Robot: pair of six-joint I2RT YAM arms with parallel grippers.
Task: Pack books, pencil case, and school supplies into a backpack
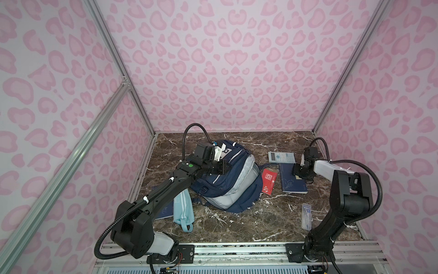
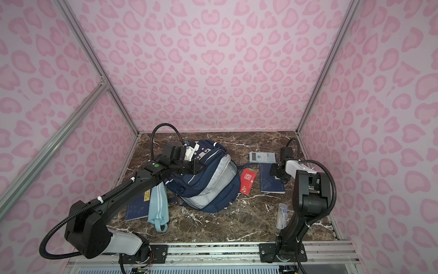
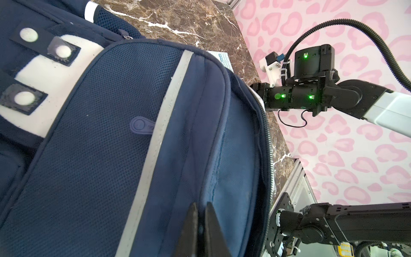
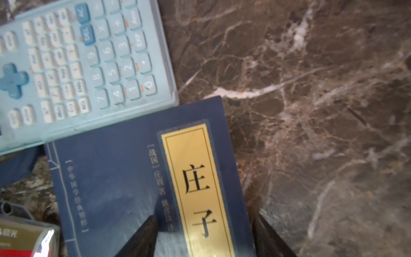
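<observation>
The navy-and-grey backpack (image 1: 227,185) lies mid-table. My left gripper rests shut at the backpack's front panel, nothing visible between its fingers except perhaps fabric. My right gripper is part open over the blue book (image 4: 111,180) with a yellow title label, its fingers straddling the labelled end of the book. A light-blue calculator (image 4: 85,64) lies just behind the book, a red packet (image 1: 269,181) to its left. A light-blue pencil case (image 1: 183,210) and another blue book (image 2: 136,210) lie left of the backpack. A clear case (image 1: 306,217) lies at front right.
The marble table (image 1: 241,228) is bare along the front middle and at the back. Patterned walls enclose it at the back and both sides, with metal rails at the corners and front edge.
</observation>
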